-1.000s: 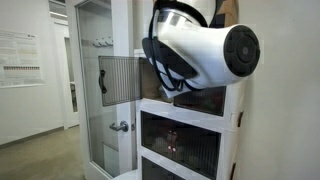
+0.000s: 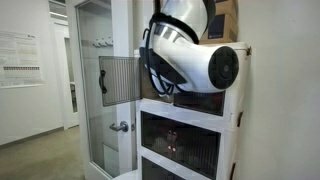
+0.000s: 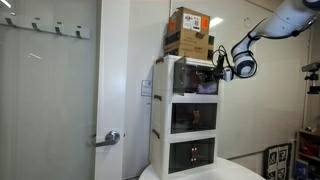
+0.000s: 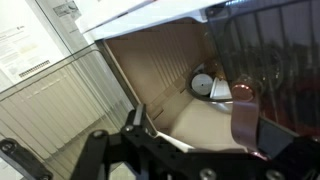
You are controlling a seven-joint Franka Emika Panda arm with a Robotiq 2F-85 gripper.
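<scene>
A tall white cabinet [image 3: 157,120] has dark ribbed doors on stacked compartments. Its top left door [image 2: 120,80] stands swung open, a dark handle [image 2: 102,81] on it. In the wrist view the top compartment [image 4: 150,62] shows its tan inside and a round device [image 4: 203,82]. The ribbed right door [image 4: 280,70] carries a brown handle [image 4: 245,115]. My gripper is close in front of that handle, fingers apart; no grip on the handle is visible. The arm [image 2: 190,50] hides the gripper in exterior view 1.
Cardboard boxes [image 3: 188,32] sit on top of the cabinet. A glass-paned white door [image 2: 122,60] with a lever handle stands left of it. The lower cabinet doors [image 3: 192,117] are shut. A white table surface [image 3: 230,171] lies at the cabinet's base.
In exterior view 1 the arm's rounded end has shifted left and slightly down. The open left door looks unmoved.
</scene>
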